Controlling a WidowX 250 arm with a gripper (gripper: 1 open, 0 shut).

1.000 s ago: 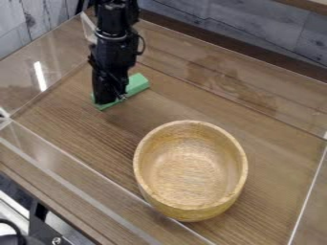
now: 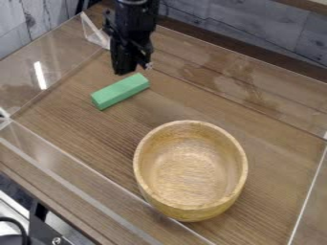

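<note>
A green rectangular block (image 2: 120, 92) lies on the wooden table (image 2: 71, 134), left of centre and angled from lower left to upper right. My dark gripper (image 2: 125, 65) is above and behind the block, apart from it, at the top of the view. It looks shut, with nothing visible between its fingers, though its tip is small and dark. A large round cream-coloured bowl (image 2: 189, 167) stands at the lower right, empty.
The right side of the table and the left front are otherwise clear. A black cable lies at the bottom left corner, off the table's edge.
My gripper has moved back and up, away from the green block, which is now fully uncovered. The bowl has not moved.
</note>
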